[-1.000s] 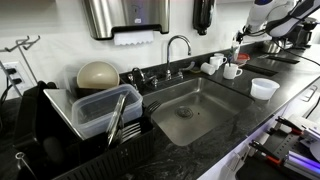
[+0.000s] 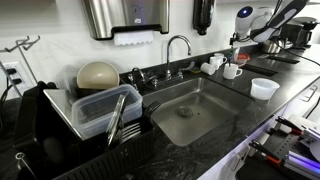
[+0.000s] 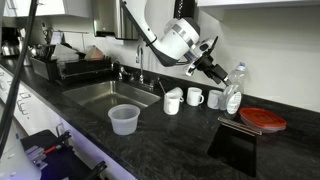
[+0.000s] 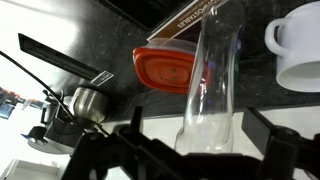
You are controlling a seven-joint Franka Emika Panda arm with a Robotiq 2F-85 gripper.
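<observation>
In the wrist view a clear bottle [image 4: 212, 85] extends up from between the spread fingers of my open gripper; whether either finger touches it cannot be told. Exterior view 2 has the gripper [image 3: 222, 75] tilted downward, just left of the upper part of the upright clear bottle [image 3: 235, 92]. The bottle stands toward the back of the dark counter [image 3: 185, 140]. In exterior view 1 the gripper is small and far off, and its fingers are hard to make out.
Red-lidded containers [image 3: 262, 119] lie right of the bottle, with a dark flat panel [image 3: 233, 150] in front. White mugs [image 3: 194, 97] stand to its left. A translucent tub [image 3: 125, 119] sits near the sink [image 3: 108, 93]. The counter's front middle is clear.
In exterior view 1 the arm has shifted left across the picture near the far end of the counter. The things on the counter look unmoved.
</observation>
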